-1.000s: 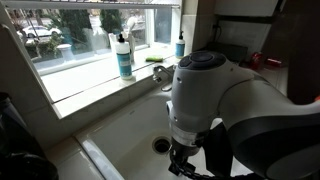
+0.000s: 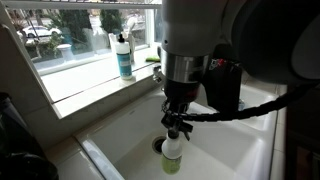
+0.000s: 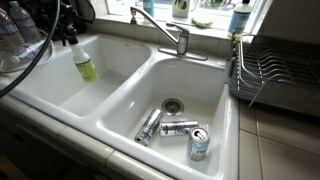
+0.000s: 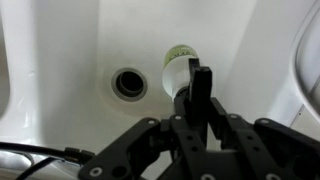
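A bottle with a white top part and a green label (image 3: 87, 68) hangs or stands inside the left basin, tilted a little. Its dark upper end meets my gripper (image 3: 71, 38), whose fingers look closed around it. From the wrist view, the bottle (image 4: 178, 74) lies just beyond the dark fingertips, its green part farthest away. My gripper hides the bottle's top there. In exterior view 1 the bottle (image 2: 172, 148) is directly below my gripper (image 2: 176, 124). Whether its base touches the basin cannot be made out.
The left basin's drain (image 4: 129, 84) is beside the bottle. Several cans, one an upright can (image 3: 199, 143), are in the right basin. A faucet (image 3: 180, 38) stands behind the divider, a dish rack (image 3: 275, 70) to the right. A soap bottle (image 2: 124, 57) stands on the sill.
The arm has shifted up in exterior view 1. The bottle, out of sight a second ago, has come into view below the gripper and moved up with it.
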